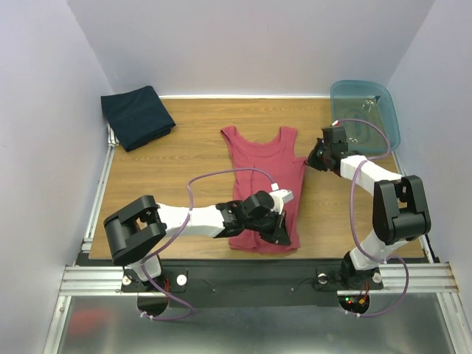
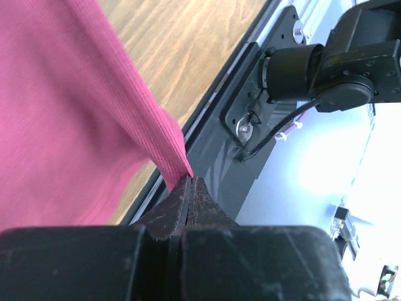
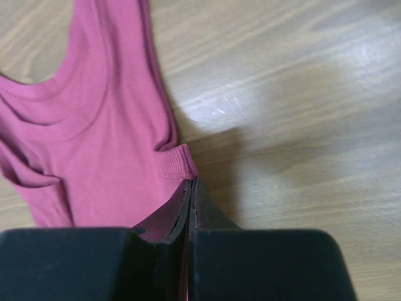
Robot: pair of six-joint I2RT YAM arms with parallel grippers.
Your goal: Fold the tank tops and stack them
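Observation:
The pink tank top (image 1: pixel 257 153) lies spread on the table, straps toward the back, with folded edges along its body. My left gripper (image 1: pixel 282 237) is at its lower right part; in the left wrist view the shut fingertips (image 2: pixel 196 188) pinch the folded hem (image 2: pixel 156 138). My right gripper (image 1: pixel 312 162) is at the right armhole edge, its tips shut on a raised bit of ribbed fabric (image 3: pixel 175 162) in the right wrist view. A folded dark navy stack of fabric (image 1: pixel 138 118) lies at the back left.
An empty teal bin (image 1: pixel 389 118) stands at the back right, behind my right arm. The wooden table (image 1: pixel 147 177) is otherwise bare at the left and in the strip right of the pink top. The table's front edge runs just below the top's hem.

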